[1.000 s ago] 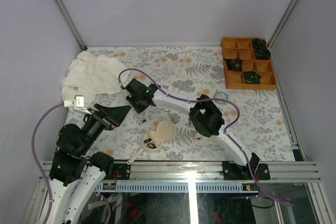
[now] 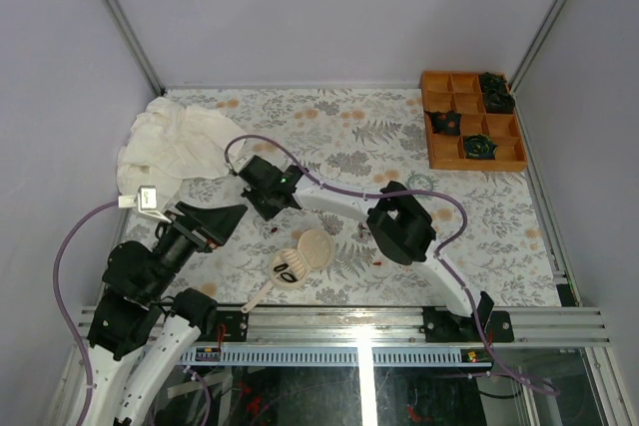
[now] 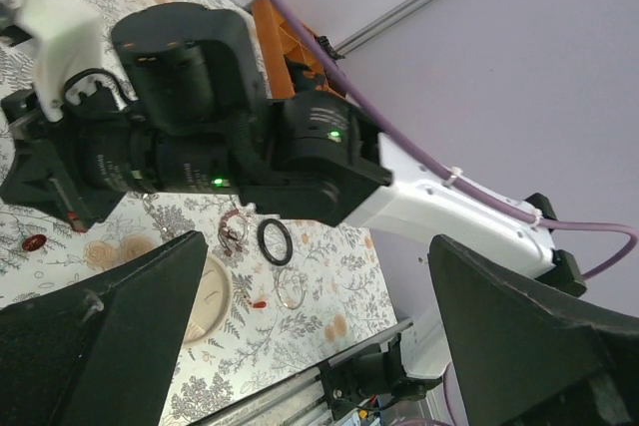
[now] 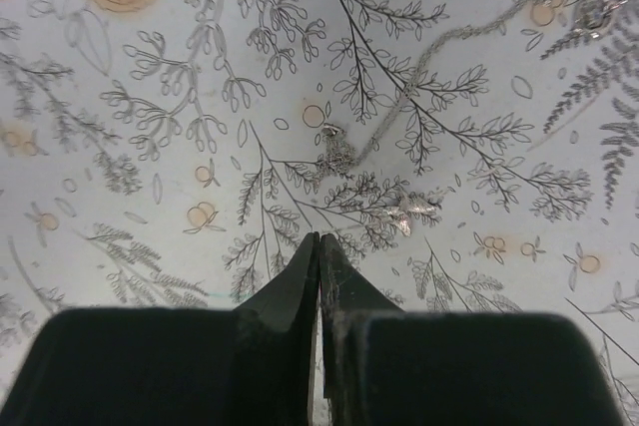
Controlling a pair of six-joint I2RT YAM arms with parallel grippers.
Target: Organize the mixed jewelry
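A fine silver chain necklace lies loosely stretched on the patterned cloth in the right wrist view. Near it is a small shiny piece, perhaps an earring. My right gripper is shut just short of both, with nothing showing between its fingers. My left gripper stands open and empty at the left side. Between its fingers, farther off, lie a black ring-shaped band, a reddish bracelet and a pale bracelet. The wooden organizer stands at the back right, dark bundles in some compartments.
A round beige dish and a paddle-like holder with black loops on it lie near the front. White cloth is heaped at the back left. My right arm stretches across the table's middle. The back centre is open.
My right gripper shifted a little to the right and front. The left arm has hardly moved.
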